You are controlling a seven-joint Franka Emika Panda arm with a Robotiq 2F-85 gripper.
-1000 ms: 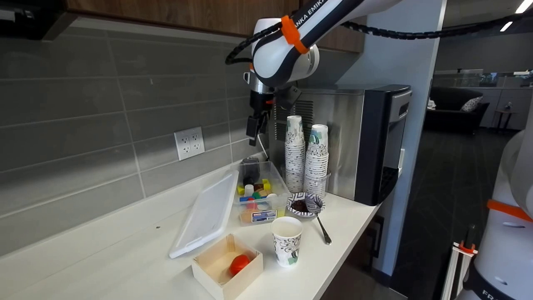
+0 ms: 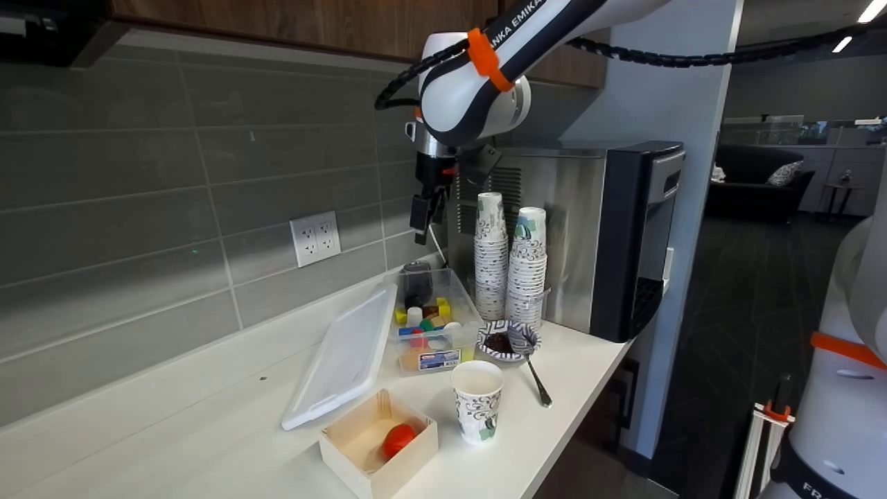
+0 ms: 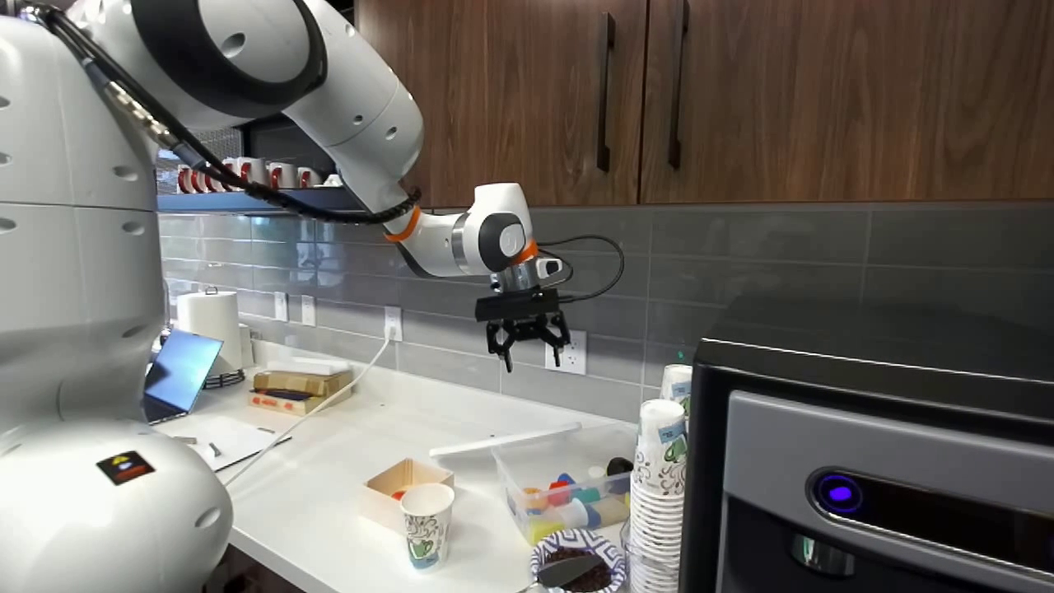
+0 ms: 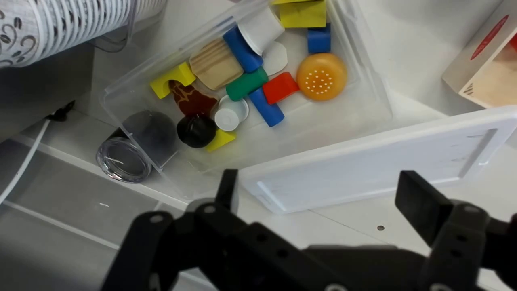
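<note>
My gripper hangs high above the counter, open, its two black fingers far apart with nothing between them. Below it lies a clear plastic bin of toy pieces, among them an orange bun, a red block, a green cylinder and several blue and yellow blocks. The white lid leans along the bin's side. A small wooden box holds a red round thing. Beside that box stands a patterned paper cup, upright.
Two tall stacks of paper cups stand behind the bin, against a steel dispenser. A patterned bowl with dark contents and a spoon sits near the counter's front edge. The left counter is clear in the first exterior view.
</note>
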